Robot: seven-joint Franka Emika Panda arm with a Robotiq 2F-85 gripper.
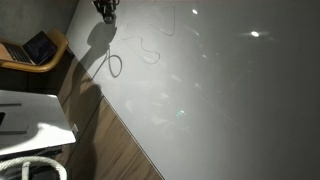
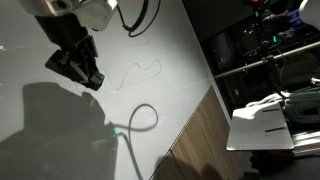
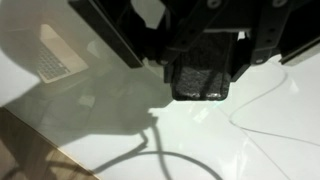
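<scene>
My gripper is shut on a dark, rough-textured block (image 3: pixel 200 82), which sticks out past the fingers in the wrist view. Exterior view 2 shows the gripper (image 2: pixel 88 76) over a broad pale surface (image 2: pixel 100 45), casting a large shadow. At the top edge of exterior view 1, the gripper (image 1: pixel 106 12) is small and its fingers are hard to make out. A thin curved line (image 1: pixel 148 50) runs over the pale surface (image 1: pixel 220 100). Whether the block touches that surface cannot be told.
A looped dark shadow, seemingly of a cable, falls on the surface. Beyond its edge lies a wooden floor (image 1: pixel 118 140). A laptop (image 1: pixel 41 47) on a yellow chair (image 1: pixel 58 52) and a white table (image 1: pixel 35 120) stand at the left. Most of the surface is clear.
</scene>
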